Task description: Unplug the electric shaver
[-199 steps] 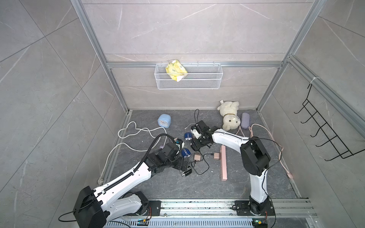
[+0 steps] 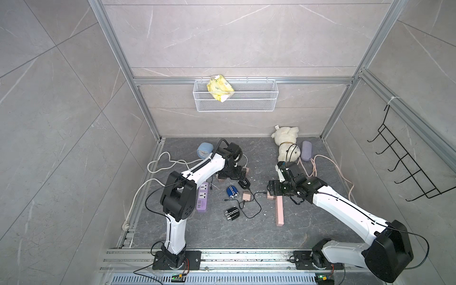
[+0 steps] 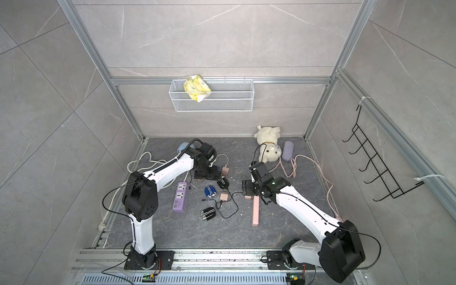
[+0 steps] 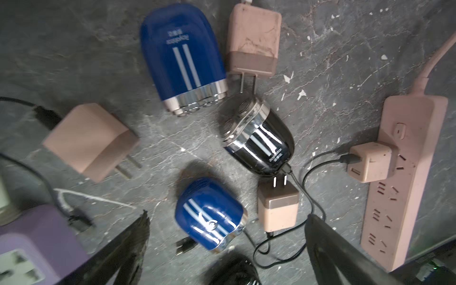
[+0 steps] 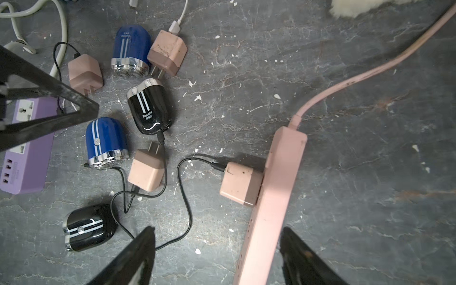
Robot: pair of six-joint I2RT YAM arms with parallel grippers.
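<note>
Black shavers [image 5: 148, 106] [image 5: 89, 227] and blue shavers [image 5: 105, 142] [image 5: 130, 51] lie on the grey floor among pink chargers and black cables. One charger [image 5: 241, 184] sits plugged into the side of the pink power strip [image 5: 277, 185], with a black cable in it. Another charger [image 5: 146, 169] lies loose. My right gripper stands over that strip and plugged charger, its fingertips apart at the lower edge, nothing held. My left gripper hangs above the shavers, open, with nothing between its fingers.
A purple strip [image 2: 202, 197] lies at the left. A white bear [image 2: 289, 135], purple cylinder [image 2: 306, 149] and blue object [image 2: 204, 150] stand at the back, below a wire basket [image 2: 251, 102]. The front floor is fairly clear.
My left arm has swung up toward the back centre. My right arm has moved right, from the middle to over the pink strip.
</note>
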